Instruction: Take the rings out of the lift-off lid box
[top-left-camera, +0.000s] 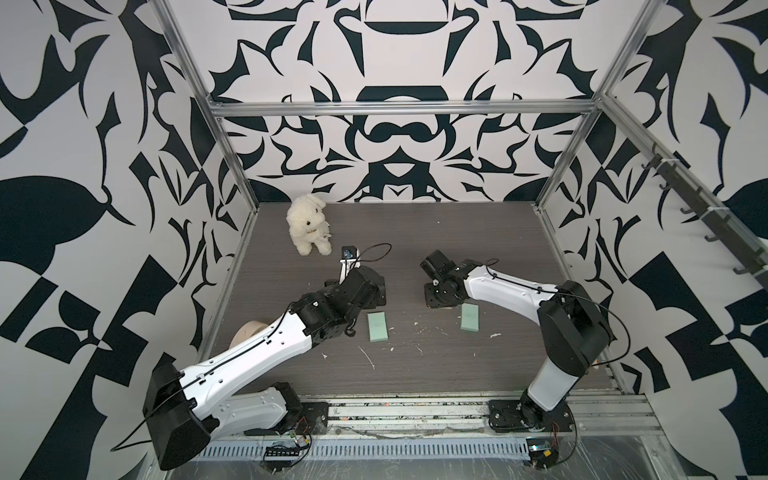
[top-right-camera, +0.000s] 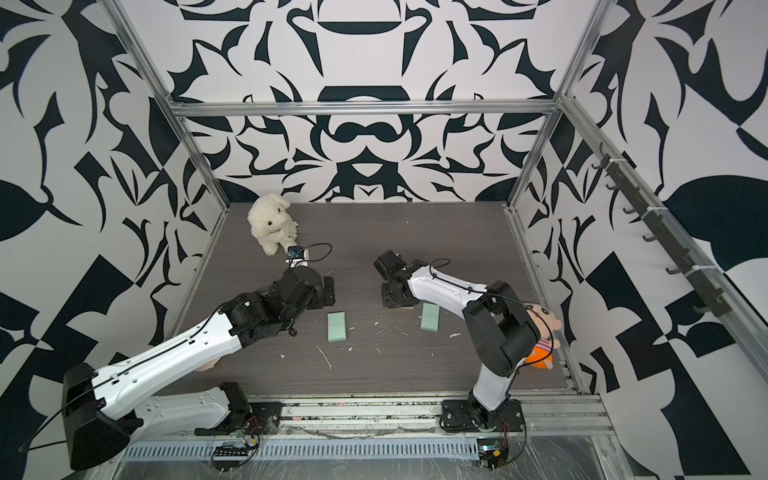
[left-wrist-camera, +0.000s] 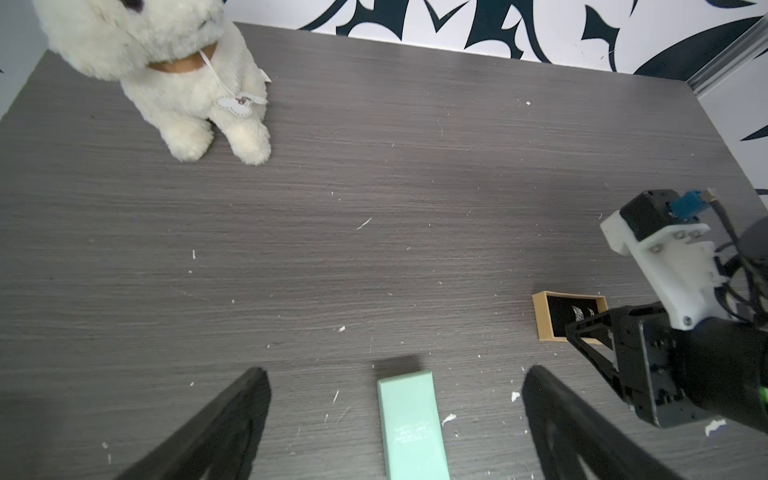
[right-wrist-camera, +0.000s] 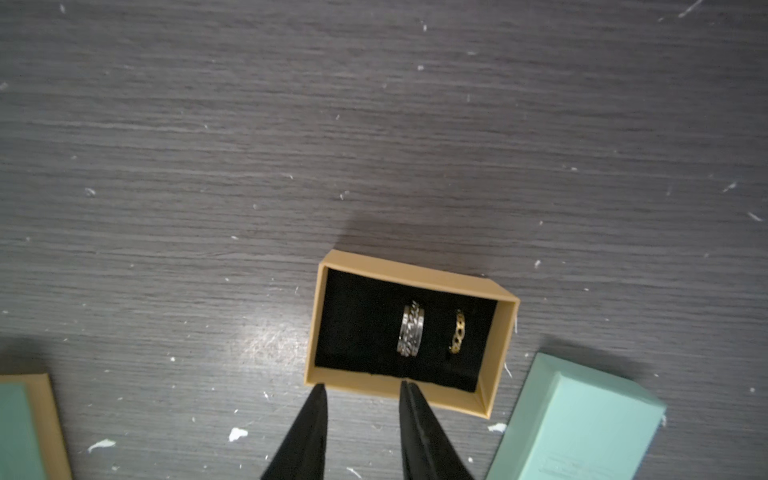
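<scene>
An open tan box (right-wrist-camera: 498, 348) with black lining holds a silver ring (right-wrist-camera: 410, 330) and a gold ring (right-wrist-camera: 457, 332), seen from above in the right wrist view. My right gripper is over the box's near edge, its fingers part open with nothing between them. Beside the box lies a mint lid box (right-wrist-camera: 580, 424); another mint piece, edged in tan (right-wrist-camera: 41, 420), is at the lower left. In the left wrist view my left gripper stands open, empty, above the mint box (left-wrist-camera: 412, 424), left of my right arm.
A white plush dog (top-left-camera: 308, 224) sits at the back left. A toy in orange (top-right-camera: 542, 352) is at the right edge, partly behind the right arm. The back middle of the table is clear.
</scene>
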